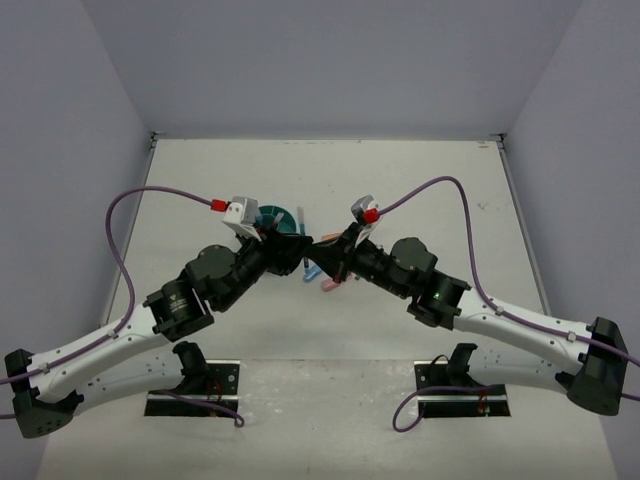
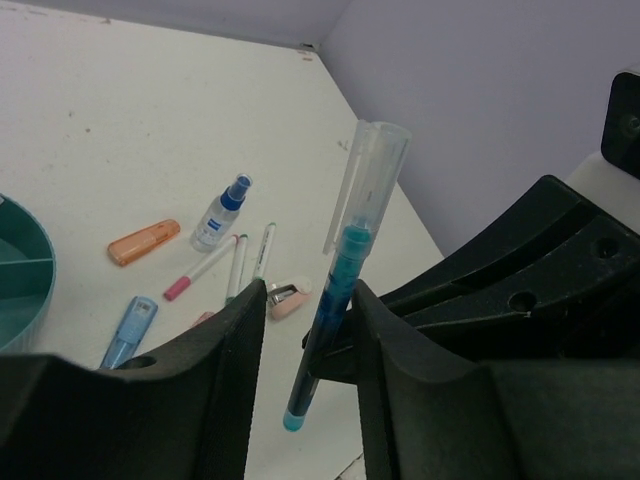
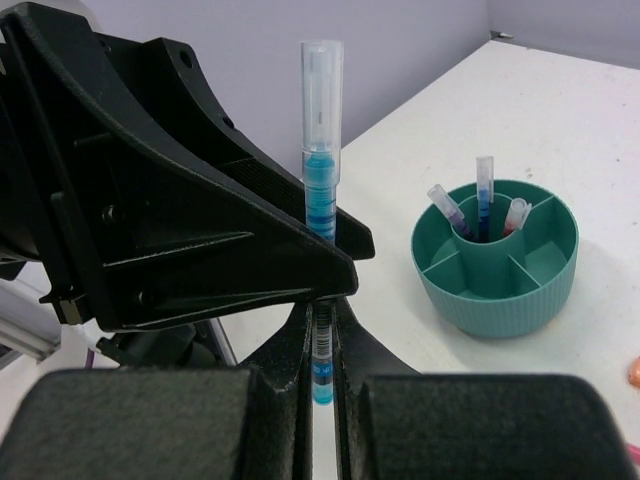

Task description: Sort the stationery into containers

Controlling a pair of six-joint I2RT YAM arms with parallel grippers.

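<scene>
A blue pen with a clear cap stands nearly upright in the right wrist view. My right gripper is shut on its lower part. From the other side, my left gripper has its fingers apart, one on each side of the pen, open around it. The near left finger (image 3: 250, 255) hides a short stretch of the barrel. A green round holder (image 3: 500, 315) with compartments stands behind, several capped pens (image 3: 485, 200) in its middle cup. In the top view the two grippers meet near the table's centre and hide only the pen's middle.
Loose on the table lie a spray bottle (image 2: 217, 214), an orange piece (image 2: 145, 242), a blue piece (image 2: 130, 328), a pink-tipped pen (image 2: 200, 268), two pale pens (image 2: 264, 250) and a pink item with a metal part (image 2: 289, 297). The far table is clear.
</scene>
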